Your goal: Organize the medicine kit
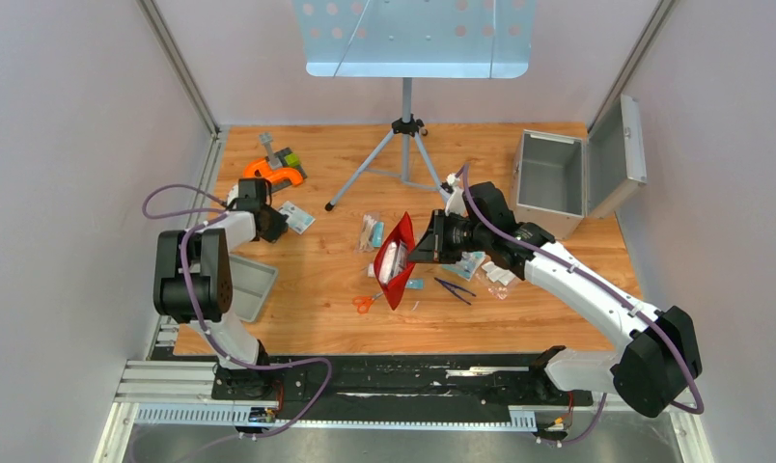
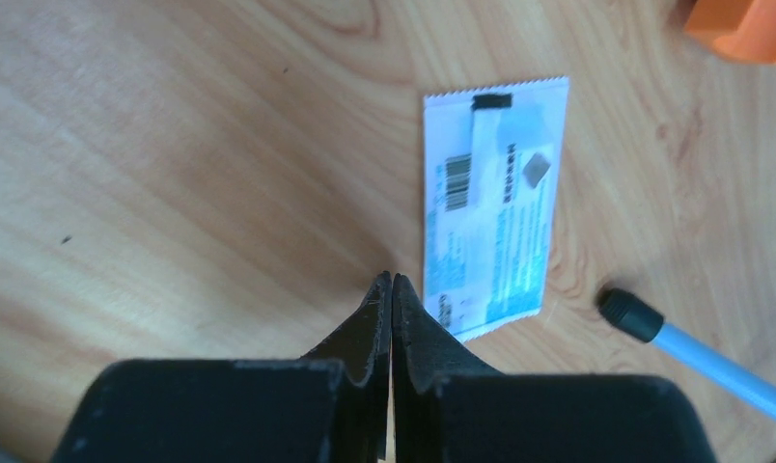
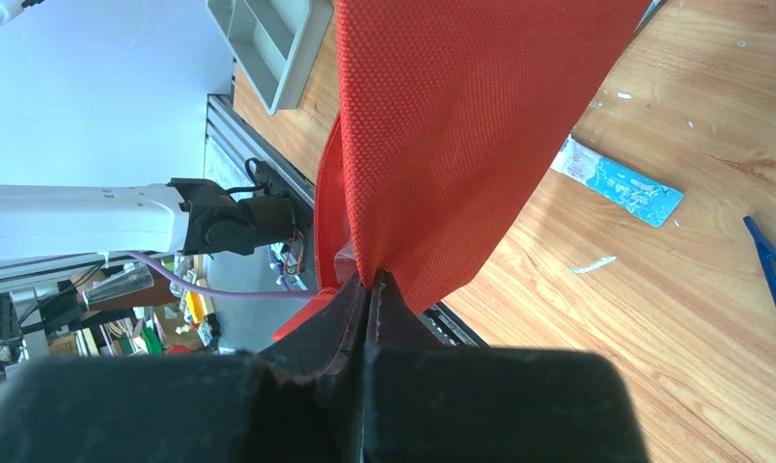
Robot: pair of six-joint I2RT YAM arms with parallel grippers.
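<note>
A red pouch (image 1: 395,260) hangs with its mouth gaping and white items inside. My right gripper is shut on the pouch's fabric edge, and the red cloth (image 3: 461,145) fills much of the right wrist view. At the left of the table lies a flat white-and-blue packet (image 2: 493,207). My left gripper is shut with nothing between its fingers, its tips appearing just beside the packet's lower left edge; whether they touch the table cannot be told.
Orange scissors (image 1: 364,303), blue tweezers (image 1: 454,289) and several small packets lie mid-table. A grey tray (image 1: 253,289) sits at the left, an open metal box (image 1: 550,178) at the back right. A tripod stand (image 1: 406,145) rises at the back.
</note>
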